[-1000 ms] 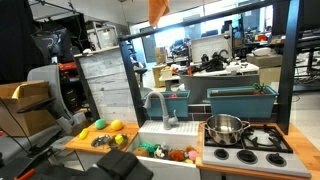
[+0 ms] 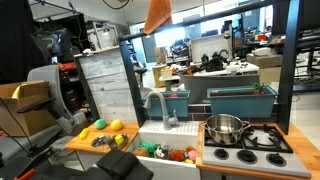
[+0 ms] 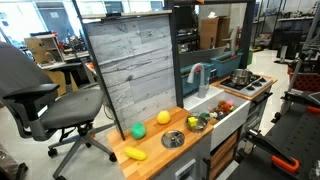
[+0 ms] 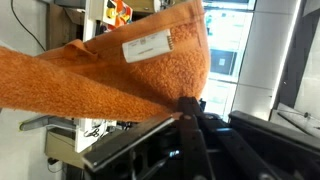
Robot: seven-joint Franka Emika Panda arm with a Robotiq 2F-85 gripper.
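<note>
An orange cloth (image 4: 150, 75) with a white label (image 4: 147, 46) spreads across the wrist view. My gripper is shut on a gathered part of it, at the fingertips. In exterior view 1 the cloth (image 2: 158, 14) hangs in the air at the top edge, above the counter and touching nothing below. The gripper itself is out of that view.
Below stand a sink with a faucet (image 2: 160, 104), a steel pot (image 2: 226, 129) on the stove (image 2: 258, 150), and colourful items in the sink basin. A dark overhead beam (image 2: 200, 20) runs near the cloth. Toy fruit, including a yellow ball (image 3: 163, 117), lies on the left counter.
The hanging cloth shows wider and reaches slightly lower in exterior view 1 than a second ago. Everything on the counters stays put.
</note>
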